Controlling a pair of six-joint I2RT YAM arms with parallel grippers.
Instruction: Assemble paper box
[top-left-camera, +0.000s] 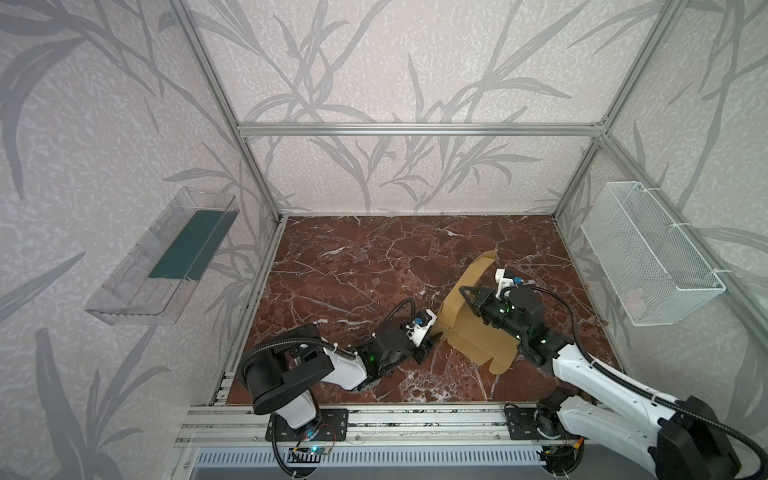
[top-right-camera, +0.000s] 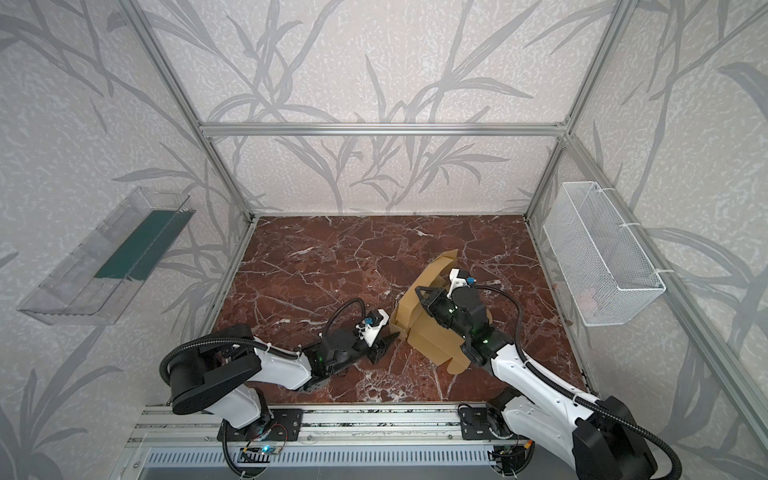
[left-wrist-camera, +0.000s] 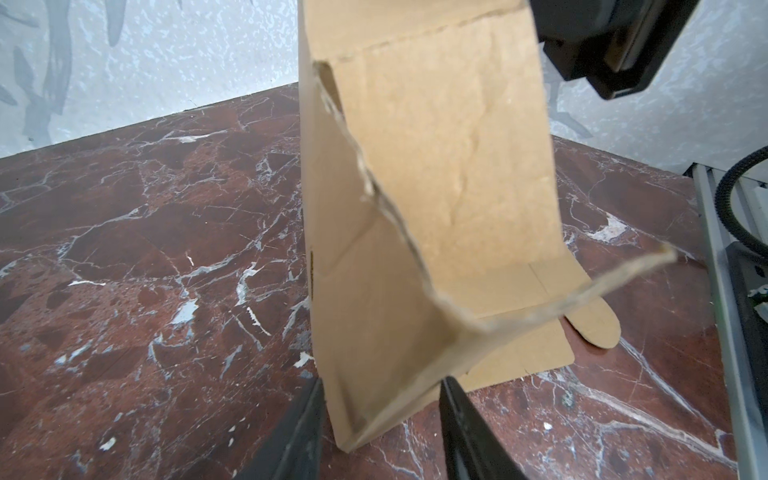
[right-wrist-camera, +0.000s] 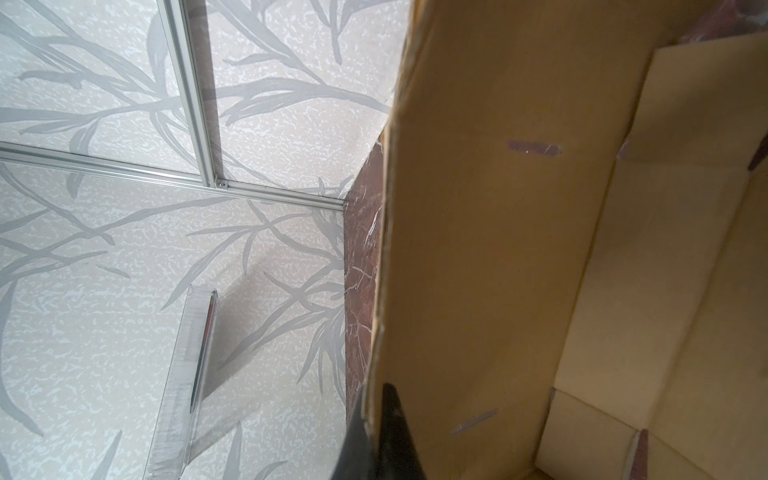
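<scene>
The brown paper box stands partly folded on the right half of the table, one tall wall raised and flaps spread toward the front. My right gripper is shut on the edge of that wall, the thin cardboard running between its fingers. In the left wrist view, the box's near side panel slants down to a low corner, with a loose flap jutting right. My left gripper is open, its fingers on either side of this corner; whether they touch the cardboard I cannot tell. The box's inside shows creases and small slots.
A white mesh basket hangs on the right wall and a clear wire basket with a green bottom on the left wall. The marble table is clear at the back and left.
</scene>
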